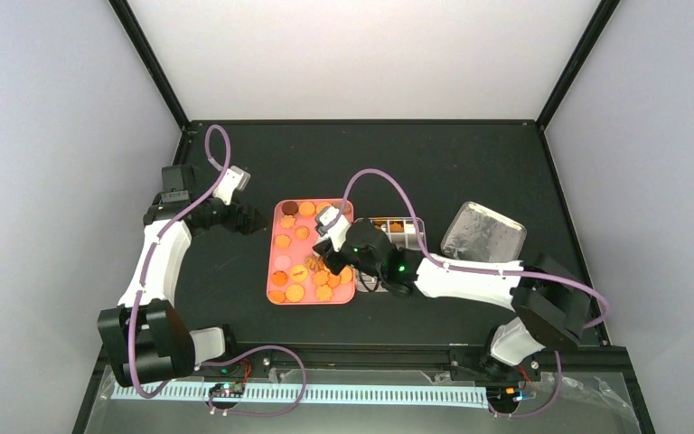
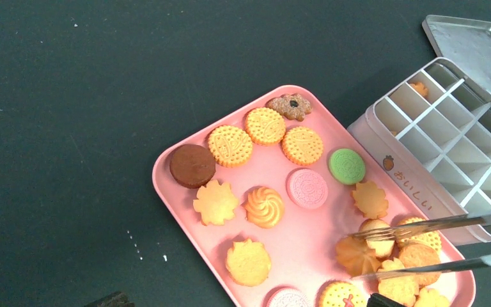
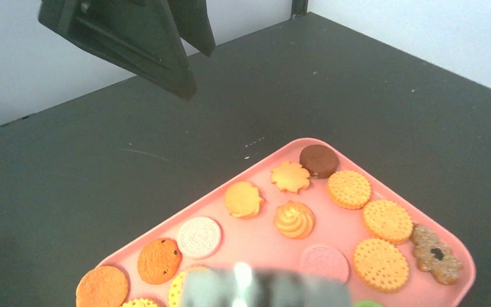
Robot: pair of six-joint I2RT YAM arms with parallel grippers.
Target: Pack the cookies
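Note:
A pink tray [image 1: 276, 262] holds assorted cookies. My right gripper [image 1: 327, 263] is over its right side, shut on what look like metal tongs with forked tips [image 2: 390, 231]. The tips lie on either side of a brown swirled cookie [image 2: 357, 254]; I cannot tell whether they squeeze or lift it. The tongs blur at the bottom of the right wrist view. A white divided box [image 2: 409, 169] stands against the tray's right side, with a few cookies in its compartments, partly hidden by the right arm. My left gripper [image 1: 255, 220] is open and empty, left of the tray.
A silvery lid [image 1: 483, 232] lies right of the box. Other cookies, such as a chocolate one [image 2: 192, 165], a green one [image 2: 347, 166] and a pink one [image 2: 307, 188], sit spread over the tray. The black table behind the tray is clear.

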